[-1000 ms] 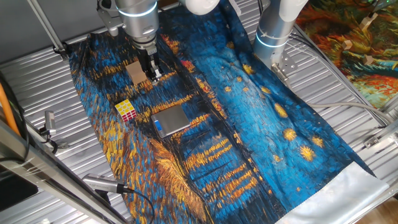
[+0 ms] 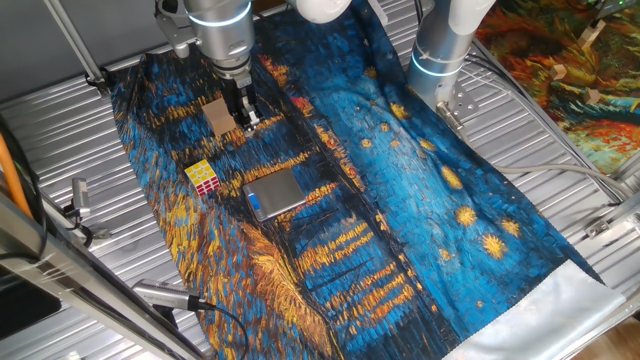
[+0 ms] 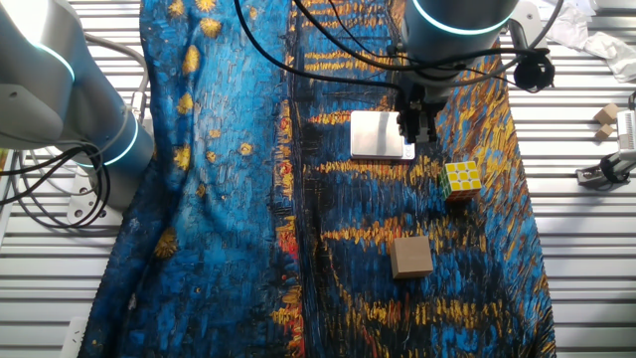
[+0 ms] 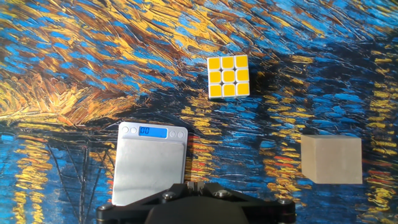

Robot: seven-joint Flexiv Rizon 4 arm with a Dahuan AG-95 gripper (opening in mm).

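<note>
High over the cloth hangs my gripper, its black fingers drawn together and nothing showing between them. The tips also appear in exterior view 1, where the gripper (image 2: 251, 124) is pointing down. A Rubik's cube (image 4: 228, 77), yellow face up, rests on the cloth beyond the fingertips in the wrist view. The silver scale (image 4: 149, 165) has a lit blue display and a bare plate; its lower edge passes behind the gripper. To the right in that view sits a plain brown block (image 4: 333, 160). All three objects are apart from one another and from the gripper.
A painted cloth (image 2: 350, 240) with folds covers the ribbed metal table (image 2: 80, 150). The robot's base (image 2: 437, 65) stands at the cloth's edge. Black cables (image 3: 328, 75) cross the upper part of exterior view 2. Bare cloth lies between the objects.
</note>
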